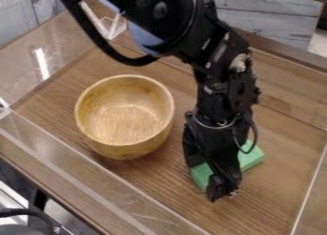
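The black arm reaches down from the top of the camera view to the right half of the wooden surface. Its gripper (209,168) is open and low over a green block (246,160), which it partly covers. Whether the fingers touch the block is hard to tell. A tan wooden bowl (109,115) sits to the left of the gripper, apart from it.
The wooden surface (163,199) is clear at the front and right. It has low edges along the left and back, with a grey board (269,14) behind and cables at the lower left.
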